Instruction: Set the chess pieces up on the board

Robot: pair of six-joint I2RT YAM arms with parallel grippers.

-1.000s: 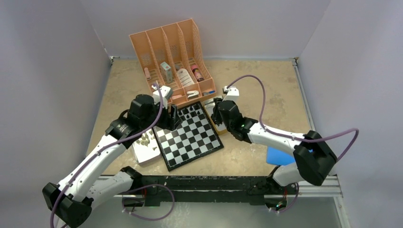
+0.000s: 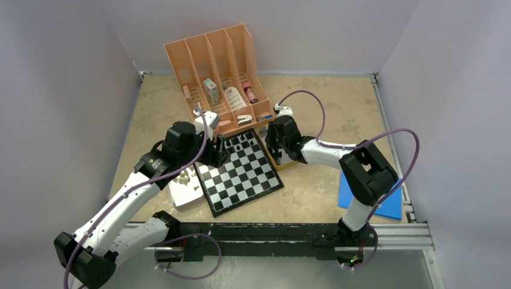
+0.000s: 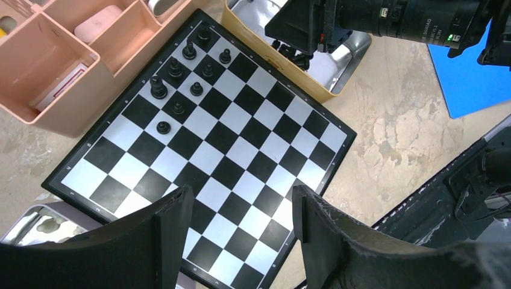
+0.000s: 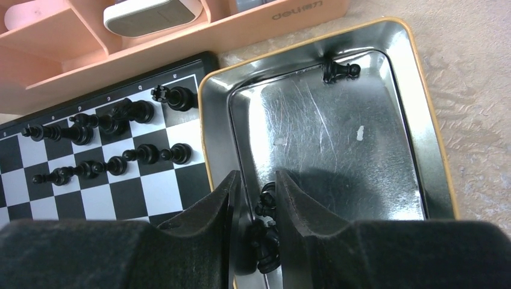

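The chessboard (image 2: 238, 180) carries black pieces in its far corner, among them a tall piece (image 3: 158, 89). My left gripper hangs open and empty over the board. Beside the board is a metal tray (image 4: 325, 138) holding black pieces: a pawn (image 4: 340, 71) lying at the far edge and several more near my right gripper. That gripper is low over the tray's board-side part, partly closed and empty above black pieces lying there.
A pink organiser (image 2: 181, 57) stands behind the board. A second tray with pale pieces (image 2: 184, 192) sits left of the board. A blue mat (image 2: 385, 208) lies at the right. Bare table is free around the back right.
My right arm has swung in from the lower right, its wrist moving down, back and slightly left over the tray. The left arm is nearly still.
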